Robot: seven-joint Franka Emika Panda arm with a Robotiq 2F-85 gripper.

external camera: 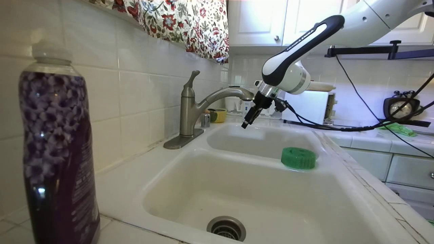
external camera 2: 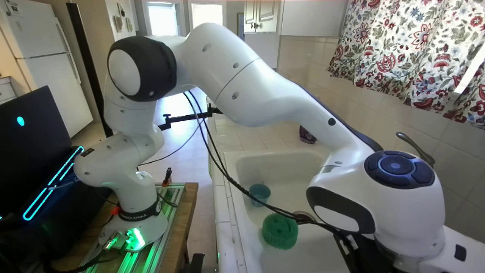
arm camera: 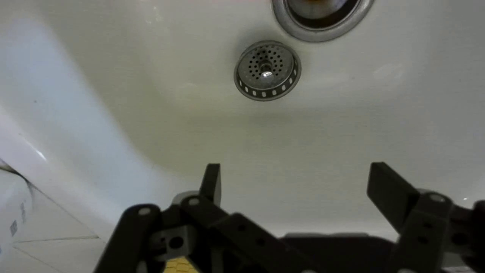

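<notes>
Over the far basin, my gripper (external camera: 244, 124) points down at a slant near the faucet spout; its fingers stand wide apart with nothing between them in the wrist view. Below it, a metal strainer basket (arm camera: 267, 70) lies loose on the white basin floor, right beside the drain (arm camera: 318, 20) and not seated in it. A green scrubber (external camera: 298, 158) sits on the divider between the two basins. In exterior view 2, a teal cup (external camera 2: 260, 194) stands in a basin, and the arm hides my fingers there.
The faucet (external camera: 188, 109) rises close to my gripper on the wall side. A purple bottle (external camera: 59, 154) stands at the near left counter. A yellow basket (external camera: 219, 115) sits behind the faucet. Cables (external camera 2: 273, 207) hang from the arm across the sink. The near basin's drain (external camera: 226, 228) is uncovered.
</notes>
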